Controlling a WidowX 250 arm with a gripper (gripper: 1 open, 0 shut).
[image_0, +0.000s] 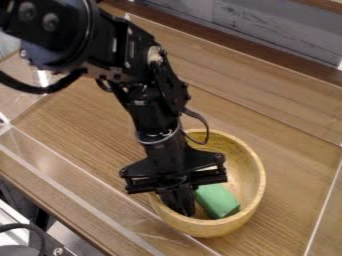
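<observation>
My black gripper (177, 196) reaches down into the left part of a cream bowl (249, 188) at the lower middle of the camera view. Its fingertips are dark and partly hidden by the bowl, and nothing can be seen held between them; it is shut. A green block (218, 201) lies in the bowl just right of the fingers.
The bowl stands on a wooden table (281, 130), which is clear to the right and at the back. A pale panelled wall (254, 30) runs behind it. A black cable (27, 230) shows at the lower left.
</observation>
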